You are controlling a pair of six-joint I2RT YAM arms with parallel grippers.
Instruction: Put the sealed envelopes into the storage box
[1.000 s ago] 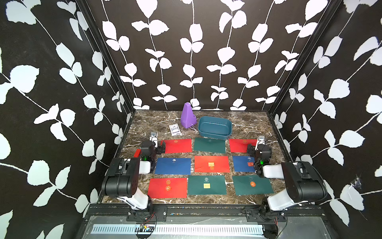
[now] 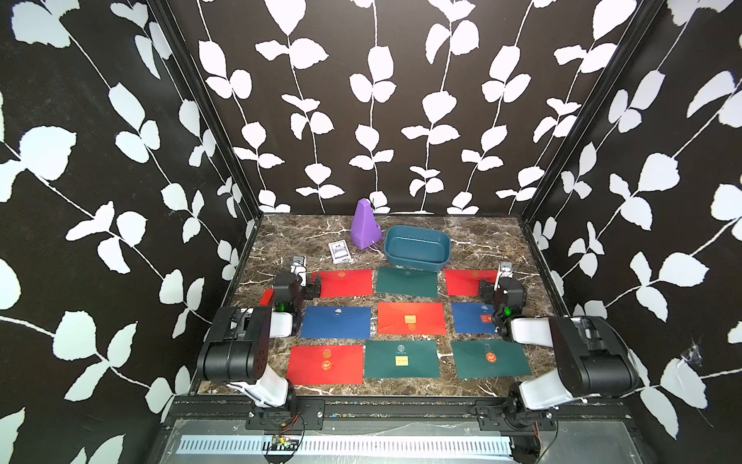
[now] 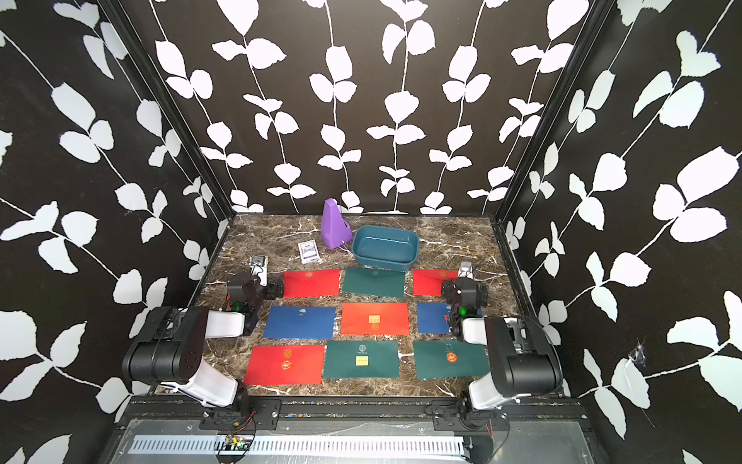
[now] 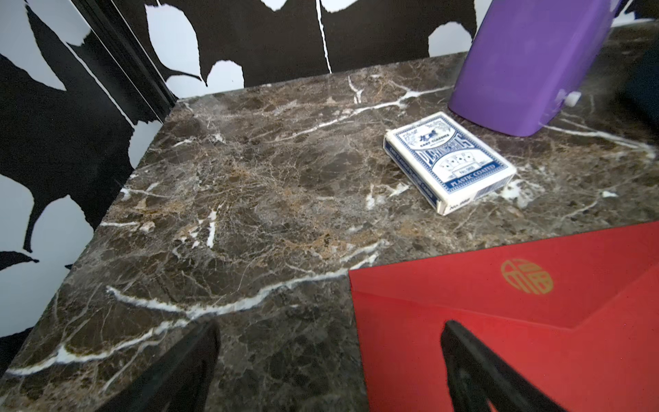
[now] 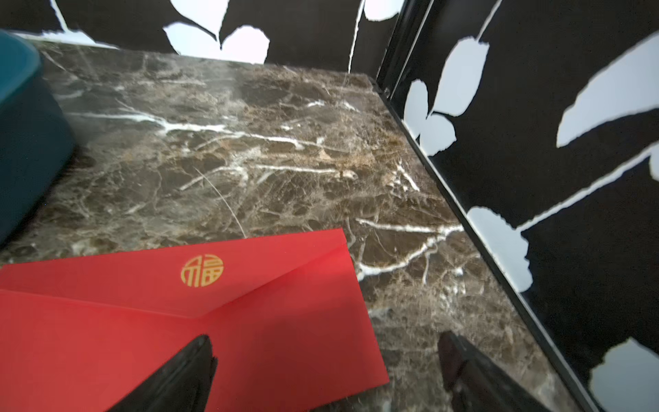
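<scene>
Envelopes lie flat in three rows. Seal stickers show on the middle orange-red envelope (image 2: 394,314), the right blue envelope (image 2: 467,313), the front red envelope (image 2: 309,372), the front middle green envelope (image 2: 382,367) and the front right green envelope (image 2: 506,363). No sticker shows on the left blue envelope (image 2: 336,326), nor on the back row's two red ones and green envelope (image 2: 407,286). The teal storage box (image 2: 417,263) stands behind, empty. My left gripper hangs open by the back left red envelope (image 4: 508,336). Open too, my right gripper hovers at the back right red envelope (image 5: 288,322).
A purple upright object (image 2: 365,228) stands left of the box. In front of it lies a card pack (image 4: 449,158). Bare marble tabletop (image 5: 274,151) shows right of the box and at the back left. Something red (image 2: 266,297) peeks out behind the left arm.
My right arm has shifted very slightly. The left arm, envelopes and box have stayed where they were.
</scene>
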